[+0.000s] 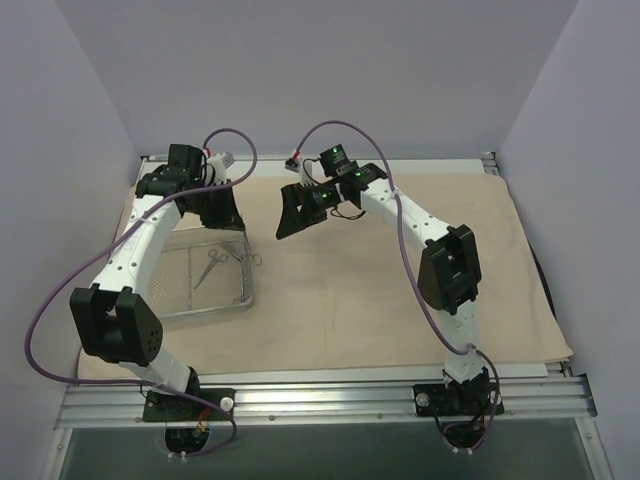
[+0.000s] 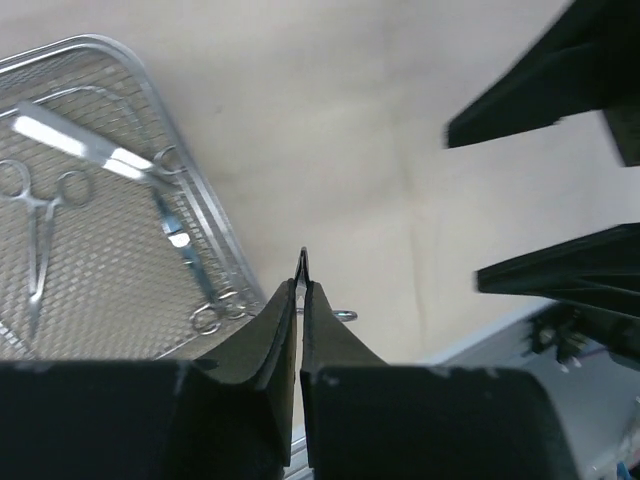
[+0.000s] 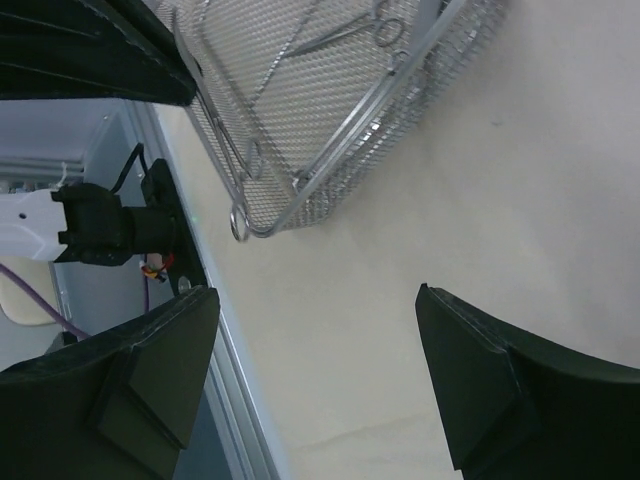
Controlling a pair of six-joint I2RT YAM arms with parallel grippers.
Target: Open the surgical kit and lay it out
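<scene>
My left gripper [image 1: 240,228] is shut on a slim metal ring-handled instrument [image 2: 303,266] and holds it above the tray's right side. In the right wrist view, the held instrument [image 3: 225,150] hangs down from the left fingertips, a finger ring at its lower end. The mesh metal tray [image 1: 200,313] sits on the cloth at left. Inside lie a ring-handled clamp [image 2: 40,220], a flat silver-handled tool [image 2: 75,140] and a blue-grey tool [image 2: 185,245]. Facing the tray from the right, my right gripper stands open, nothing between its fingers.
The beige cloth [image 1: 400,310] is bare to the right of the tray. Purple cables [image 1: 405,245] loop above both arms. The two grippers are close together, with a gap between them.
</scene>
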